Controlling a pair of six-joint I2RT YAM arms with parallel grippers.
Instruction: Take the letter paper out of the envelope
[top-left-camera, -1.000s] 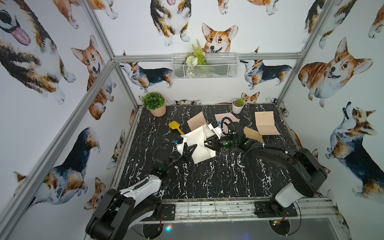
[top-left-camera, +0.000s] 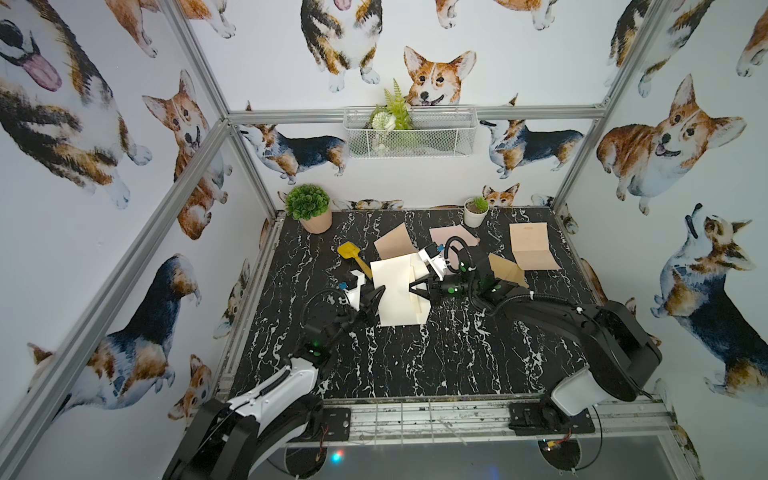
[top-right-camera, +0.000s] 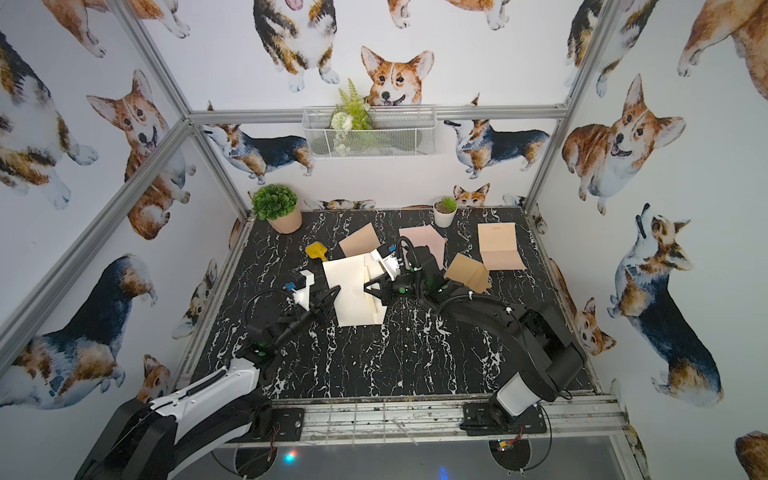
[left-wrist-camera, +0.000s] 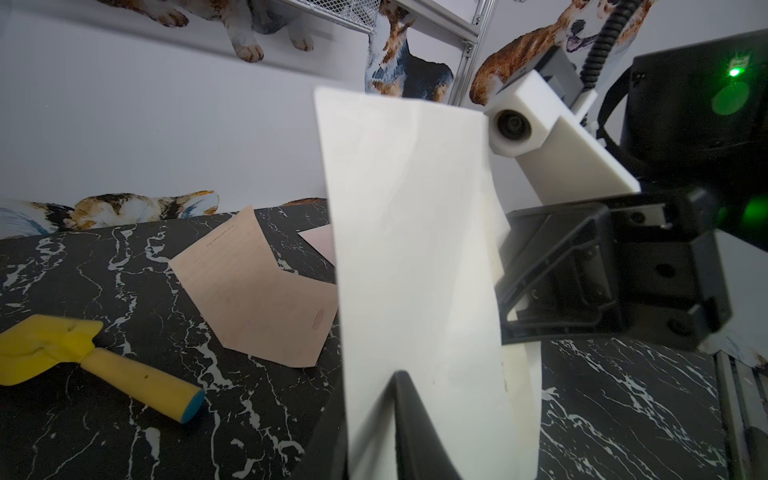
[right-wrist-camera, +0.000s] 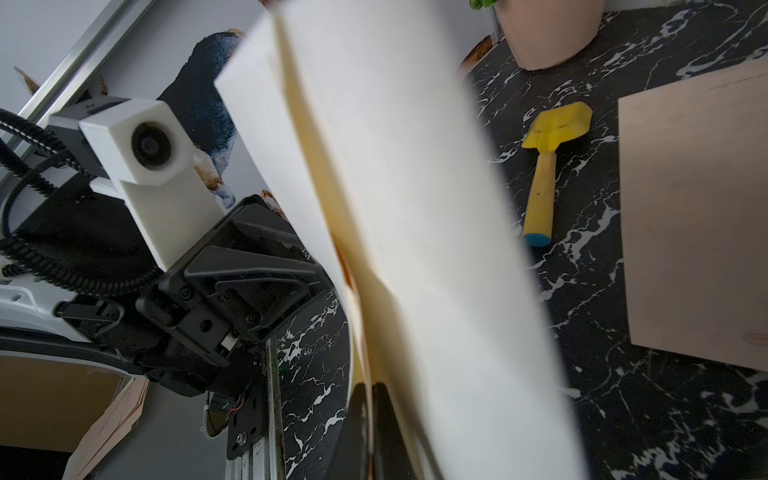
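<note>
A cream-white paper piece (top-left-camera: 393, 297) with folded layers stands between my two arms; which layer is envelope and which letter, I cannot tell. At its left edge, my left gripper has its fingers parted, one on each side of the white sheet (left-wrist-camera: 416, 264); a gap shows between them. My right gripper is shut on a thin edge of the cream paper (right-wrist-camera: 300, 120) on the other side. An open fold runs down between the layers in the right wrist view.
Behind lie a yellow scoop (top-left-camera: 349, 251), a tan envelope (top-left-camera: 395, 241), a pink one (top-left-camera: 449, 233), a brown one (top-left-camera: 507, 270) and an open beige one (top-left-camera: 532, 246). Potted plants (top-left-camera: 315, 220) stand at the back. The front of the table is clear.
The paper has turned from slanted to nearly straight, and its white face spreads further left. My left gripper has drawn back left to the sheet's edge. The right gripper has barely moved.
</note>
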